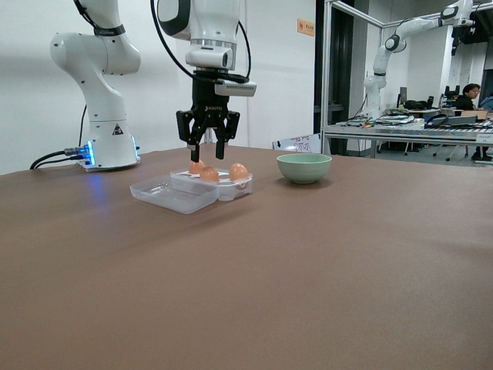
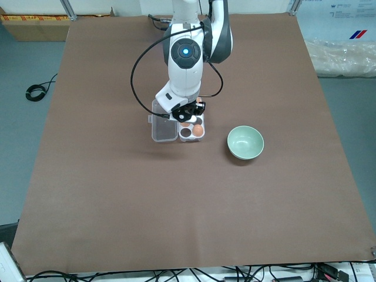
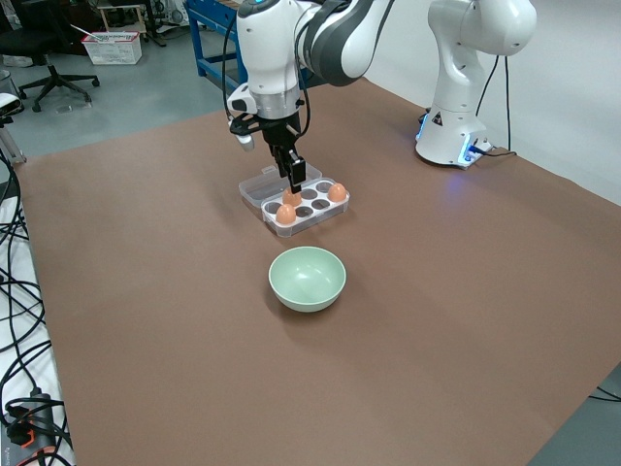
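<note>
My gripper [image 1: 207,150] hangs just above an open clear plastic egg carton [image 1: 173,196], its two black fingers apart with nothing visibly held. The carton holds brown eggs [image 3: 337,193] in a white-and-dark eight-cell tray, its lid folded flat to one side. In the top view the fingers are over the eggs; in the left view the gripper hides part of the tray. A mint-green bowl [image 2: 245,141] stands empty on the table, beside the carton and apart from it.
The brown table [image 2: 194,205] is clear around and in front of the carton and bowl. My white arm base [image 3: 446,141] stands at the table's edge. Cables [image 2: 64,276] run along the near edge outside the tabletop.
</note>
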